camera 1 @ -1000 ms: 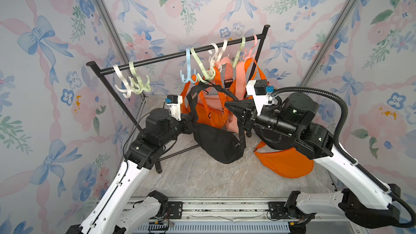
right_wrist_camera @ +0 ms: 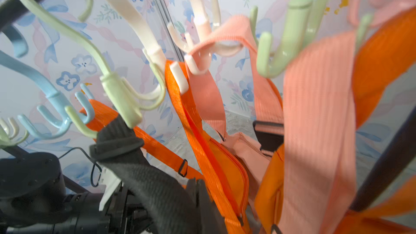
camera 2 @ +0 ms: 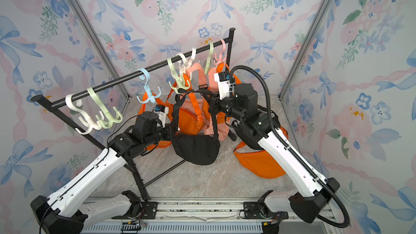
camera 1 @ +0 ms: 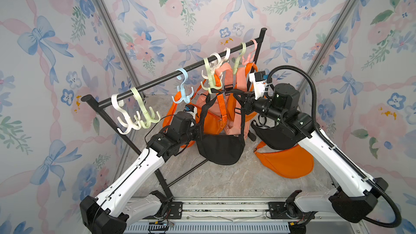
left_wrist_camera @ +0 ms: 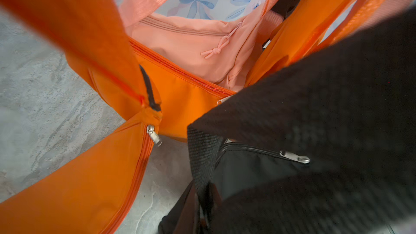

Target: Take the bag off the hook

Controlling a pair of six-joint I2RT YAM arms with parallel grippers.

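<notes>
A black bag (camera 1: 221,149) hangs between my two arms, its black strap (right_wrist_camera: 143,164) rising to a pale green hook (right_wrist_camera: 122,101) on the rail. In the right wrist view the strap meets the base of that hook; whether it is still looped over a prong, I cannot tell. At the bottom of the left wrist view, my left gripper is shut on the strap near the bag's zipped body. My right gripper (camera 1: 243,100) is shut at the strap's upper part, which runs from the hook to its fingers and then drops to the bag.
Orange and pink bags (right_wrist_camera: 318,117) crowd close behind on neighbouring hooks. A blue hook (camera 1: 183,88) hangs just left of the green one. The rail (camera 1: 164,76) slants across the scene. An orange bag (camera 1: 286,162) lies at the right; the front floor is clear.
The rail's left end has come nearer the front than a second ago, and the hooks have swung. The black bag hangs more level than it did a second ago. Both arms shifted; both grippers stay at the strap.
</notes>
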